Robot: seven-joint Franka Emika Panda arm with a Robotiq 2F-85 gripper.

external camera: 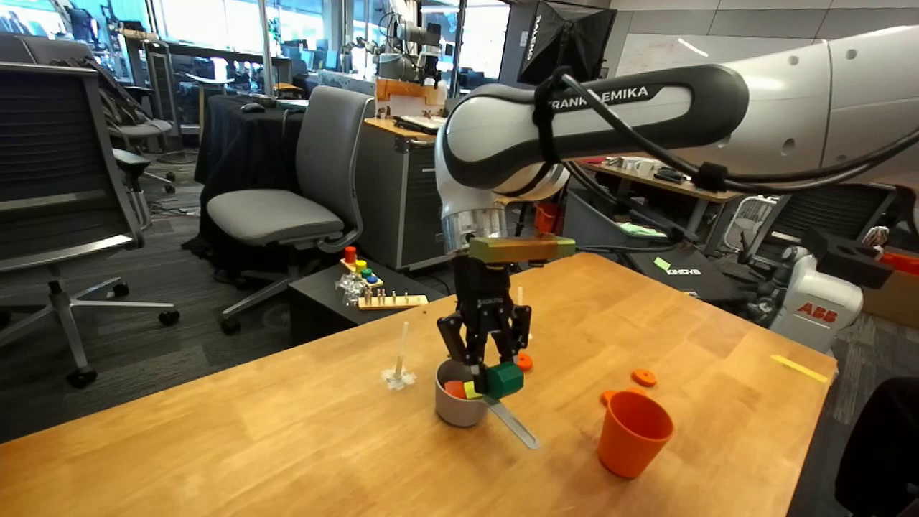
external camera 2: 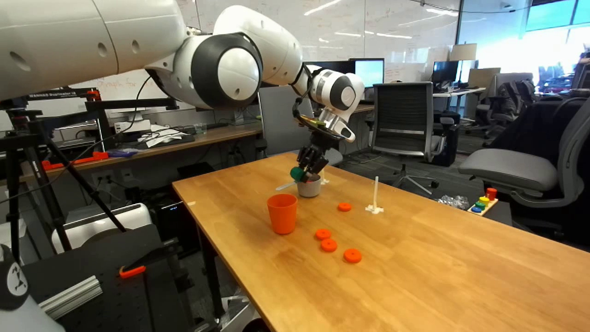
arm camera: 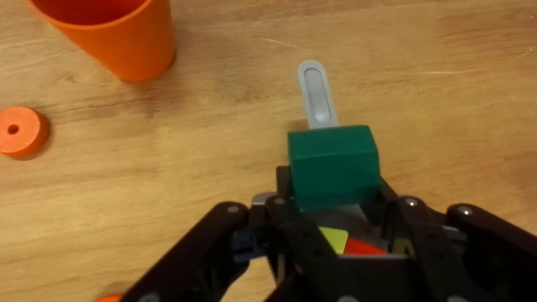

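A dark green block [arm camera: 334, 166] is held between the fingertips of my gripper [external camera: 495, 379], which is shut on it. Directly beneath stands a grey measuring cup [external camera: 459, 408] on the table, its handle [arm camera: 317, 93] pointing out past the block. Inside the cup lie a yellow block [arm camera: 334, 238] and a red block [arm camera: 361, 247]. The green block [external camera 2: 298, 174] shows at the rim of the cup [external camera 2: 309, 187]; whether it touches the rim I cannot tell. In the wrist view my fingers hide much of the cup.
An orange cup [external camera: 633, 435] stands upright to the right of the measuring cup. Several orange discs [external camera 2: 352, 255] lie flat on the table. A thin upright peg [external camera: 401, 353] rises at the left. The table's left part is clear.
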